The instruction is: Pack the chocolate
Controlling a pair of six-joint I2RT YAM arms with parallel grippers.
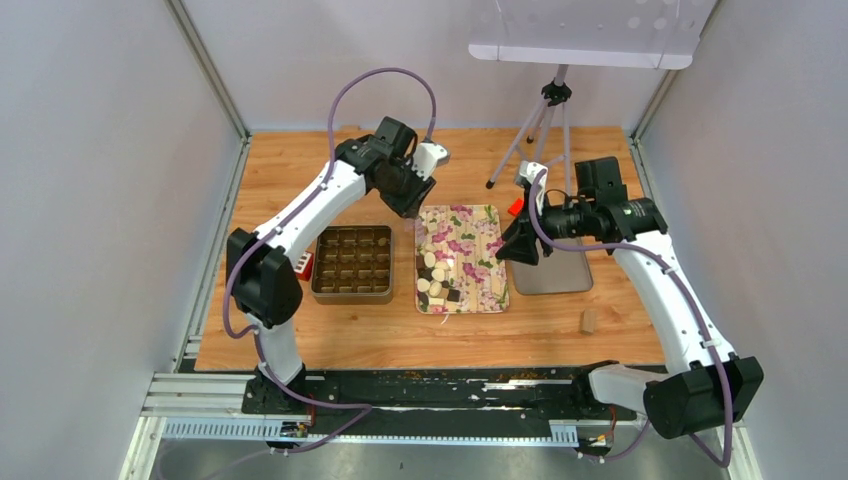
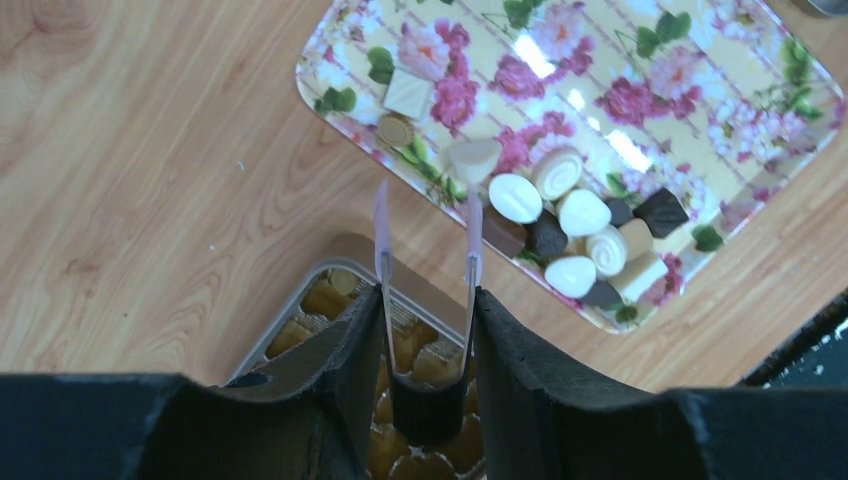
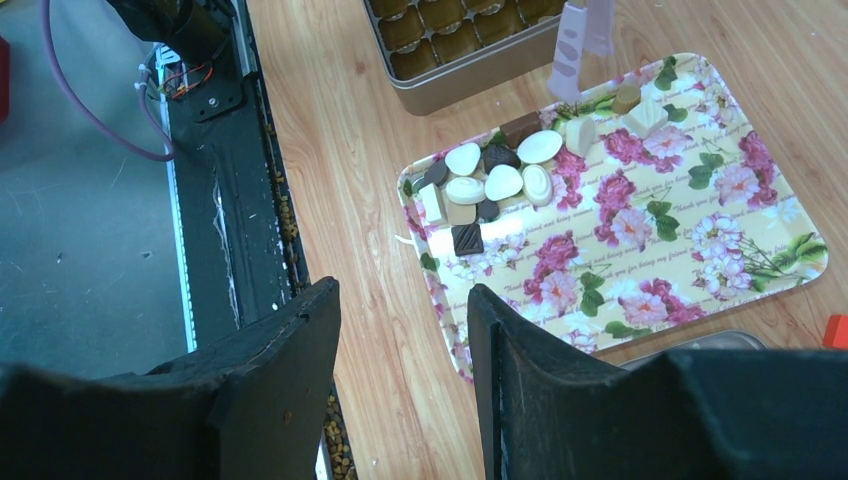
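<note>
White, brown and dark chocolates (image 2: 558, 172) are bunched along one end of a flowered tray (image 2: 690, 60). A white square piece (image 2: 409, 95) and a tan round one (image 2: 395, 130) lie apart from the bunch, near the tray's edge. The gold box (image 1: 353, 263) with moulded compartments stands left of the tray. My left gripper hangs over the strip between box and tray, holding tongs, their purple tips (image 2: 475, 232) apart and empty. At the tray's right side my right gripper is spread open, nothing between its black fingers.
A grey lid-like tray (image 1: 552, 275) lies right of the flowered tray, partly under the right arm. A red item (image 1: 304, 265) sits left of the box, and a small wooden block (image 1: 588, 321) at front right. The front of the table is mostly clear.
</note>
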